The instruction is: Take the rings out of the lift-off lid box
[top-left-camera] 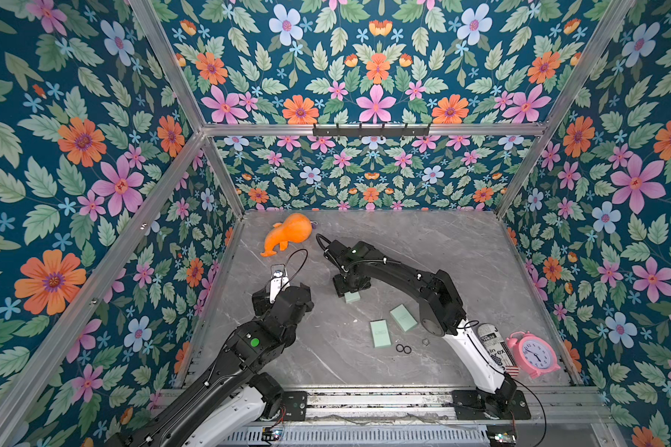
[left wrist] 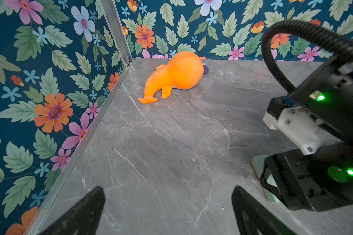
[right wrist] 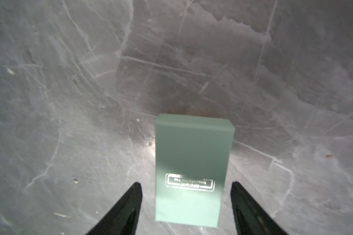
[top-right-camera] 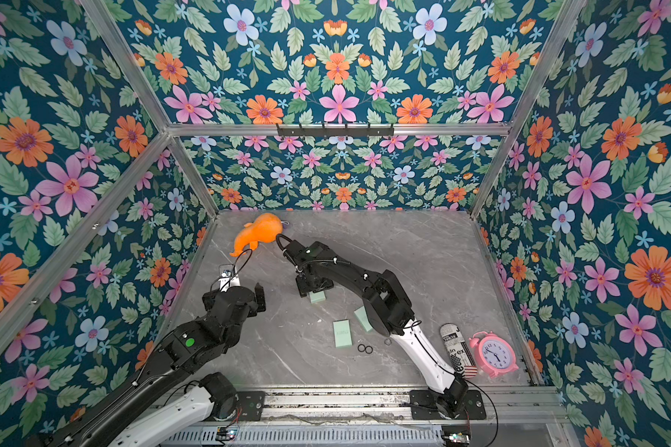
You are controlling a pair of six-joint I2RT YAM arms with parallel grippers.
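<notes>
A pale green box (right wrist: 192,154) with a small printed label lies flat on the table between the fingers of my right gripper. Those fingers are apart, and table shows on both sides of the box, so neither finger seems to touch it. In the top left view, two more pale green pieces, one upright to the view (top-left-camera: 380,333) and one tilted (top-left-camera: 404,318), lie nearer the front. Two dark rings (top-left-camera: 403,348) sit beside them, with a thin ring (top-left-camera: 425,341) to the right. My left gripper stands open over bare table, holding nothing.
An orange plush toy (top-left-camera: 287,233) lies at the back left. Near the right front corner are a pink alarm clock (top-left-camera: 535,354) and a printed pouch-like item (top-left-camera: 496,346). The right arm spans the middle; the back right of the table is clear.
</notes>
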